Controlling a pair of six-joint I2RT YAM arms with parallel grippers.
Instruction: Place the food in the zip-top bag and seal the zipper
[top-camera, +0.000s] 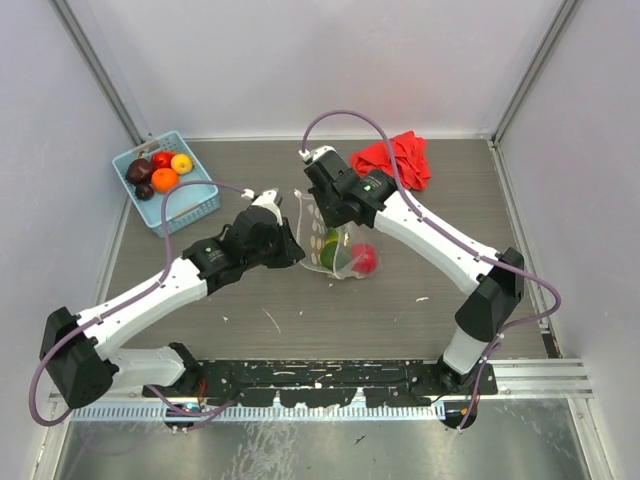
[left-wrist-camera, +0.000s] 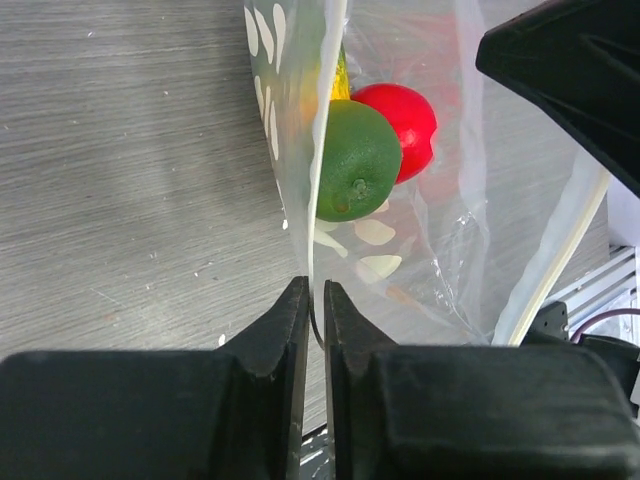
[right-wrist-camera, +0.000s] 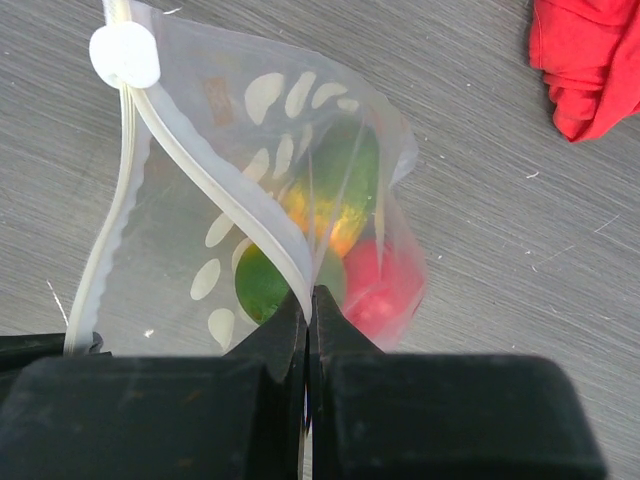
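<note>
The clear zip top bag (top-camera: 311, 228) stands open-mouthed between the arms. Inside it lie a round green fruit (left-wrist-camera: 358, 170), a red one (left-wrist-camera: 408, 125) and a green-yellow one (right-wrist-camera: 340, 180). At the bag's left edge, the left gripper has its fingertips nearly together on either side of the rim; a narrow gap shows, so its grip is unclear. My right gripper is shut on the opposite rim of the bag mouth. A white round slider (right-wrist-camera: 124, 55) sits at one end of the zipper strip.
A blue basket (top-camera: 197, 214) with several fruits and vegetables stands at the back left. Behind the right arm a red cloth (top-camera: 400, 158) lies crumpled. The front of the wooden table (top-camera: 240, 325) is mostly clear.
</note>
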